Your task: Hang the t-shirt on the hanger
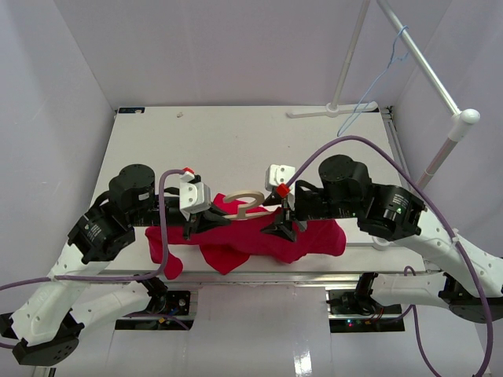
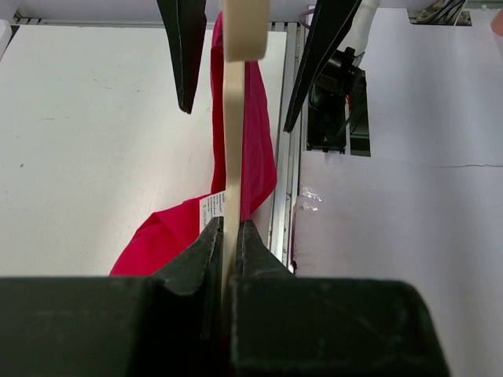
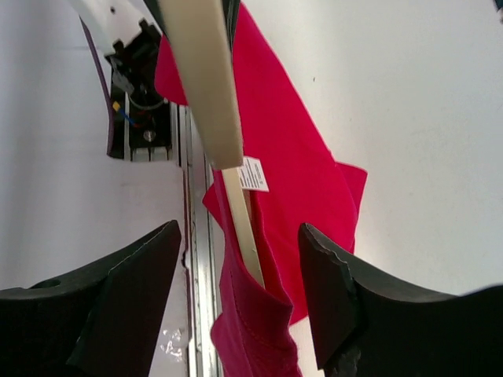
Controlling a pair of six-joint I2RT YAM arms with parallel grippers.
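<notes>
A pale wooden hanger (image 1: 244, 200) is held horizontally between my grippers above the red t-shirt (image 1: 259, 236), its hook upward. My left gripper is shut on one end of the hanger bar, which stretches away toward the other arm. My right gripper (image 1: 279, 216) stands open around the hanger's other side, fingers (image 3: 126, 298) apart with red fabric and the bar between them in the right wrist view. A white label shows on the shirt. The shirt lies along the front edge of the board; part of it is on the hanger, over the bar's right end.
The white rack (image 1: 420, 55) stands on the right with a blue hanger (image 1: 377, 78) hanging from it. The back half of the white board (image 1: 196, 141) is clear. A metal rail runs along the front edge.
</notes>
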